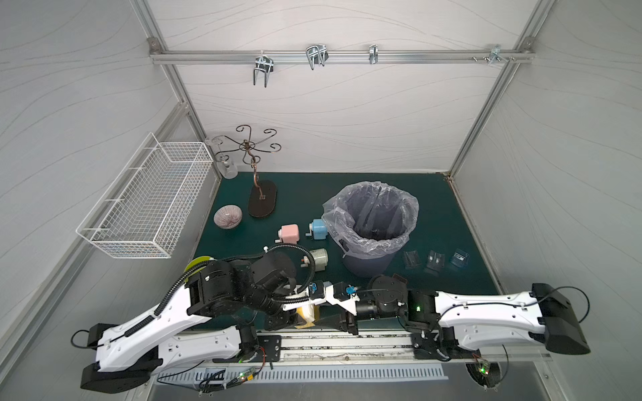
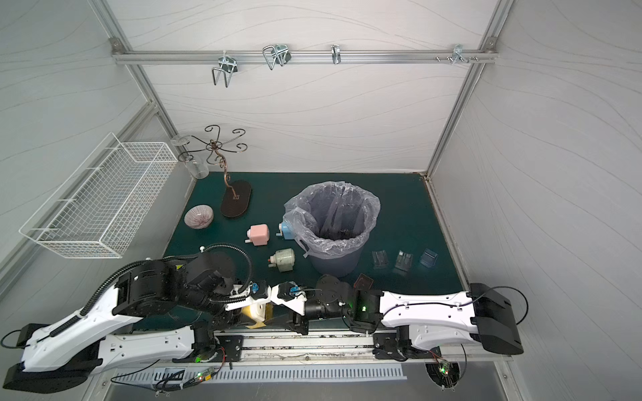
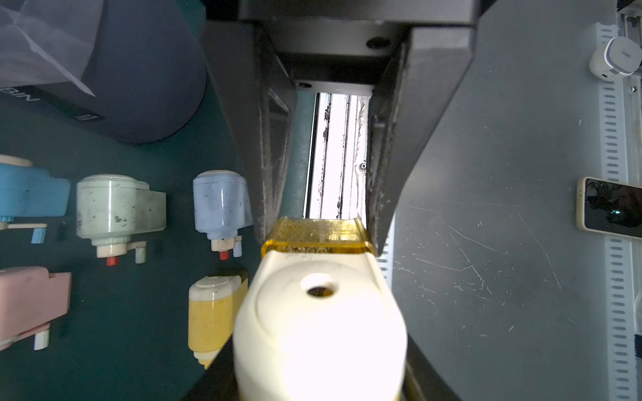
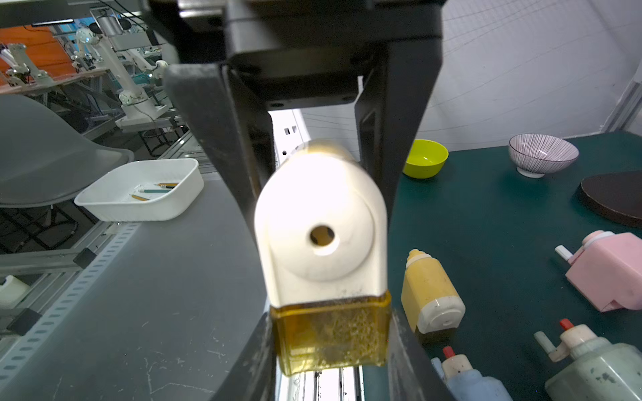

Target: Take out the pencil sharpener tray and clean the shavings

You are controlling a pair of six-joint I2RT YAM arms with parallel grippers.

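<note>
A white pencil sharpener (image 4: 314, 260) with an amber see-through tray (image 4: 332, 330) is held low at the front, between my two grippers. In the right wrist view, shavings show in the tray and my right gripper is shut on it at the tray end. In the left wrist view, my left gripper is also shut on the same sharpener, its white body lowermost. A bin (image 2: 333, 257) lined with a clear bag stands behind the grippers, right of centre.
Pink (image 2: 257, 234), blue (image 3: 26, 190), green (image 3: 117, 207), lilac (image 3: 217, 200) and yellow (image 3: 210, 314) sharpeners lie on the mat. Several clear pieces (image 1: 434, 259) lie right of the bin. Bowls (image 4: 543, 152), a metal stand (image 1: 262, 200) and a wire basket (image 1: 160, 193) are at the left.
</note>
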